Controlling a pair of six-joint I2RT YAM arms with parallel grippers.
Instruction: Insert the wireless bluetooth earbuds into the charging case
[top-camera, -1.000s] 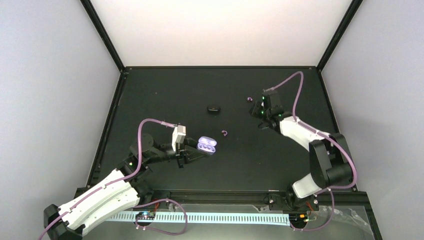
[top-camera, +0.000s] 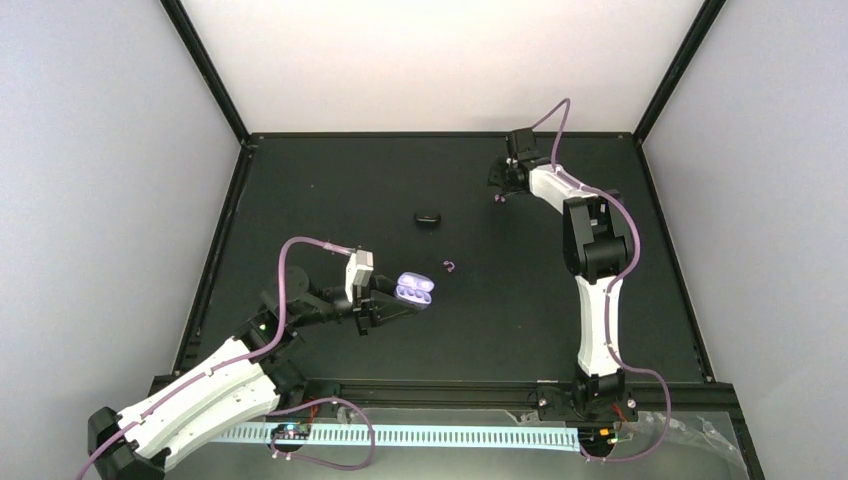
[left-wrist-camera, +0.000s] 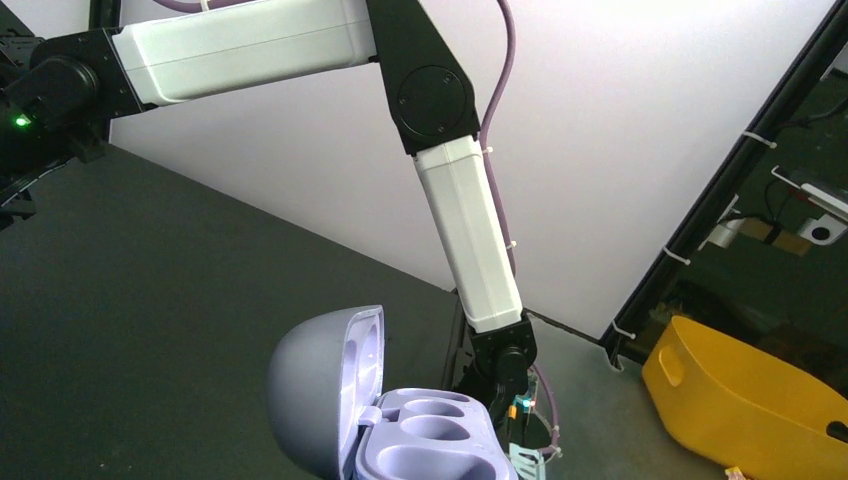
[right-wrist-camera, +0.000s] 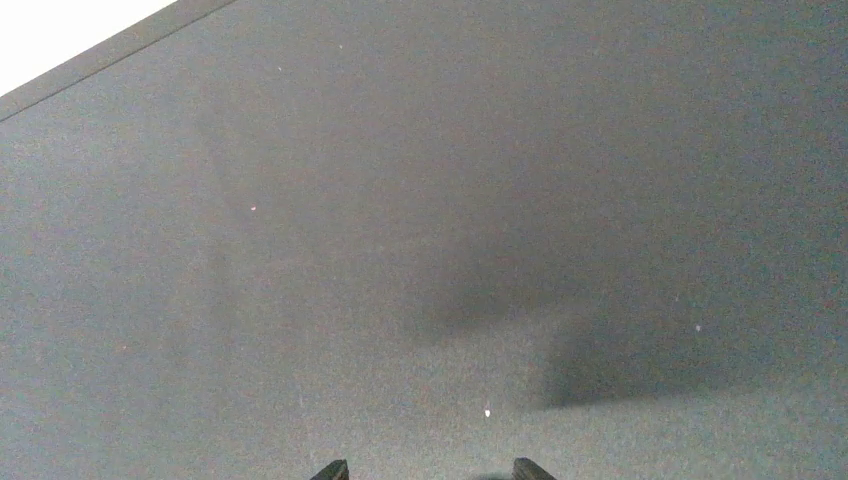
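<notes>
My left gripper (top-camera: 398, 295) is shut on the lavender charging case (top-camera: 414, 289), held with its lid raised. In the left wrist view the case's hollows (left-wrist-camera: 433, 428) show empty where visible; its lower part is cut off, and no fingers show. One purple earbud (top-camera: 449, 266) lies on the mat just right of the case. A second earbud (top-camera: 500, 198) lies farther back, right beside my right gripper (top-camera: 494, 180). That gripper's fingertips (right-wrist-camera: 334, 470) stand apart at the bottom of the right wrist view, only mat between them; no earbud shows there.
A small glossy black object (top-camera: 427, 217) sits mid-mat, between the two arms. The black mat (top-camera: 330, 190) is clear at the back left and front right. A yellow bin (left-wrist-camera: 740, 400) stands outside the work area.
My right arm has stretched toward the back of the mat, its gripper moving back and left to the farther earbud. The left arm, case and nearer earbud look unmoved.
</notes>
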